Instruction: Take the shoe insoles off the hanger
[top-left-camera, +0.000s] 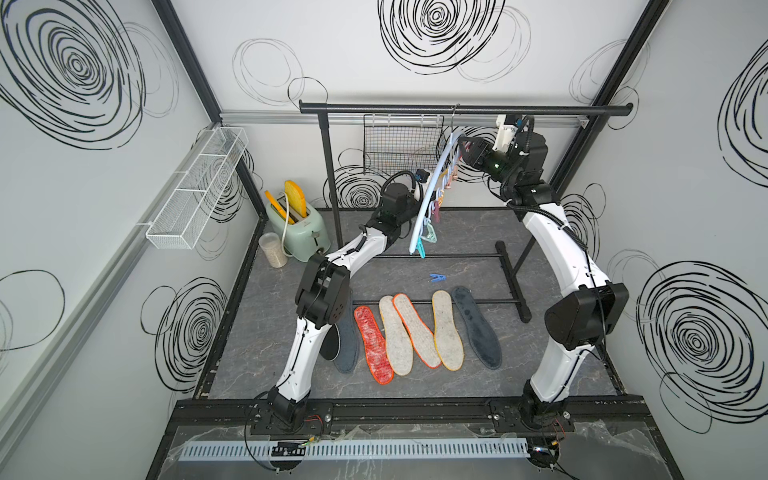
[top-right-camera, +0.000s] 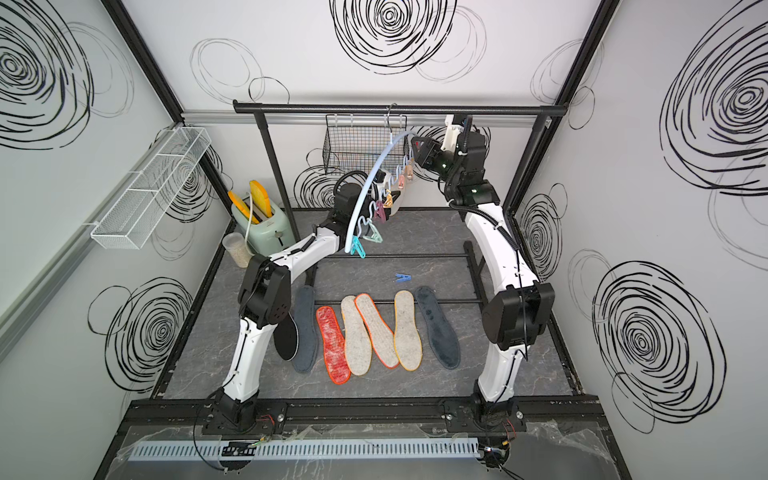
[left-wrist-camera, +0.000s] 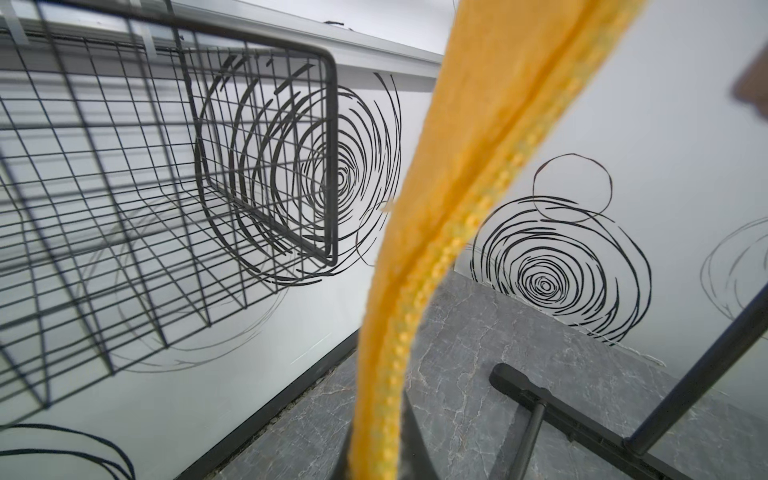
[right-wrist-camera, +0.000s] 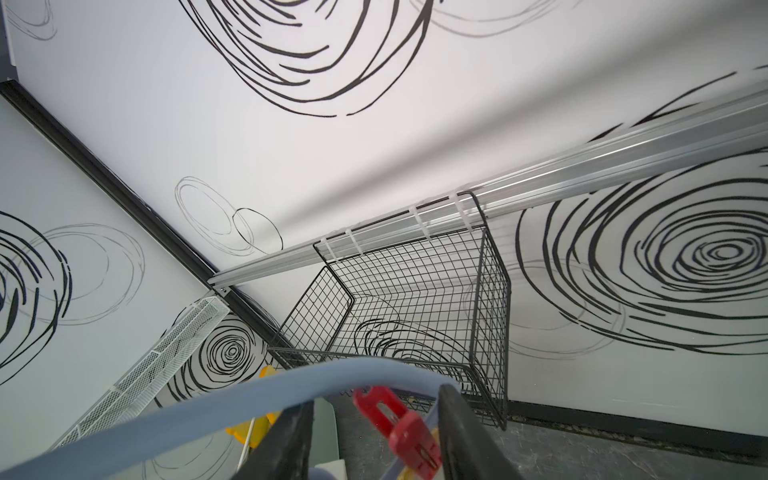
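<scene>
The pale blue clip hanger (top-left-camera: 428, 196) hangs from the rack with coloured pegs along it. My left gripper is behind it, shut on a yellow-edged insole (left-wrist-camera: 432, 256) that fills the middle of the left wrist view. My right gripper is at the hanger's upper end, open, with a red clip (right-wrist-camera: 412, 440) between or just beyond its fingers. Loose insoles lie in a row on the floor, among them a red one (top-left-camera: 373, 344), a cream one (top-left-camera: 448, 328) and a dark grey one (top-left-camera: 476, 324).
The rack's top bar (top-left-camera: 544, 109) spans above both arms. A black wire basket (right-wrist-camera: 412, 280) is on the back wall, a white basket (top-left-camera: 192, 192) on the left wall. A green holder (top-left-camera: 308, 236) stands back left, and a blue peg (top-left-camera: 437, 277) lies on the floor.
</scene>
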